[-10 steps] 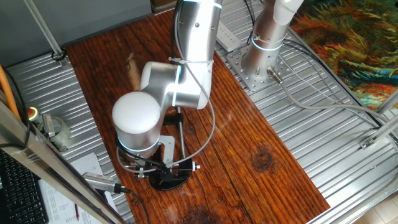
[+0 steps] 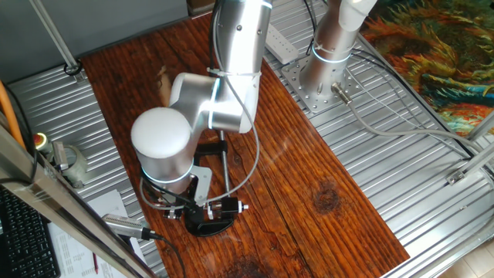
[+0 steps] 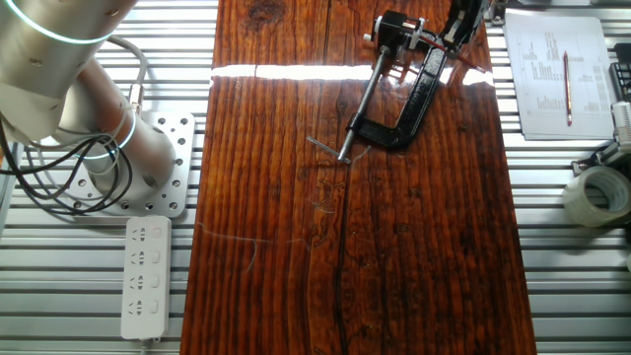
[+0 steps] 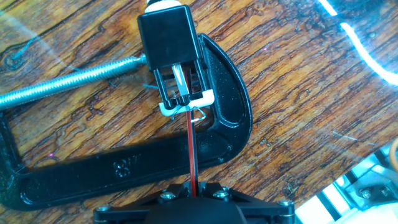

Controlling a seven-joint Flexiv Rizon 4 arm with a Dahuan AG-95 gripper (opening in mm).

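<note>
A slim red and black pencil (image 4: 192, 152) runs from between my gripper's fingers up to the white-fronted frame of a small black device (image 4: 166, 37), which looks like a pencil sharpener. How far the pencil's end reaches inside cannot be made out. My gripper is shut on its near end. In exterior view 2 the black device (image 3: 396, 32) sits on a black C-clamp (image 3: 426, 97) on the wooden board, with my gripper at the top edge. The arm's wrist (image 2: 162, 147) covers most of the gripper in exterior view 1.
The wooden board (image 3: 286, 276) is otherwise clear over a wide stretch. A clamp screw (image 3: 365, 104) juts out over it. Beyond the board lie a paper with another pencil (image 3: 568, 89), a tape roll (image 3: 597, 195) and a power strip (image 3: 146, 276).
In exterior view 1 the arm's wrist and gripper have shifted a little to the left and upward in the picture. The clamp and black device stay where they were.
</note>
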